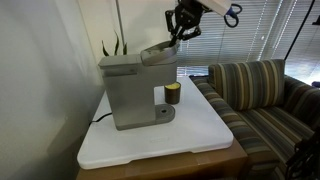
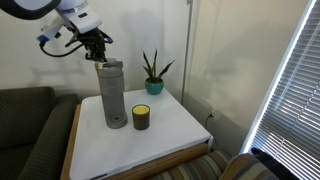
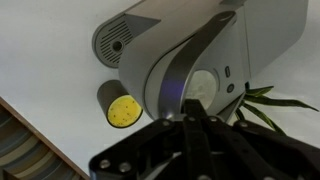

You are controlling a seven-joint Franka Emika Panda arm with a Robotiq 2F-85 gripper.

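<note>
A grey single-cup coffee maker (image 1: 135, 95) stands upright on a white table, with its top lid (image 1: 158, 47) looking slightly raised at the front. My gripper (image 1: 174, 40) is above the front of that lid, its fingers pointing down. In the wrist view, the shut fingertips (image 3: 190, 108) lie over the lid's rim near the round opening; whether they touch it, I cannot tell. Nothing shows between them. A dark mug with a yellow inside (image 3: 124, 111) sits on the table beside the machine, off its round drip tray (image 3: 113, 42).
Behind the machine is a plant in a teal pot (image 2: 154, 86). A striped armchair (image 1: 250, 85) adjoins the table. The white tabletop (image 2: 95, 145) is clear in front, and a dark cord (image 1: 102, 117) runs from the machine's back.
</note>
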